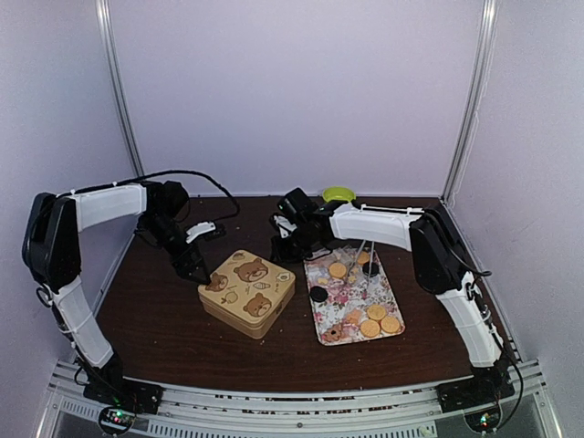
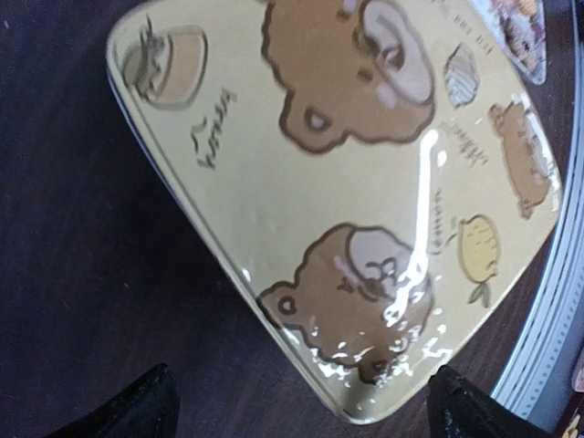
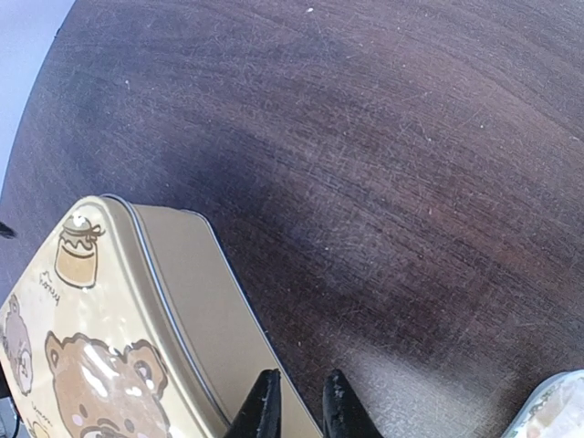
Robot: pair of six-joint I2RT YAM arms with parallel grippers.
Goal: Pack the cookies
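Observation:
The closed cream tin box [image 1: 239, 301] with bears on its lid stands left of the table's middle. My left gripper [image 1: 200, 274] is at its left corner; in the left wrist view the fingers are wide open, a lid corner [image 2: 360, 388] showing between them. My right gripper is by the box's back right side, its fingertips [image 3: 339, 401] close together with a narrow gap. The box's side wall shows between them. To the right, a flowered tray [image 1: 345, 310] holds light cookies [image 1: 377, 312] and dark cookies [image 1: 318, 294].
A green bowl [image 1: 338, 193] stands at the back edge, behind the right arm. The right forearm passes over the tray's far end and hides part of it. Bare dark table [image 1: 182, 338] lies in front of the box.

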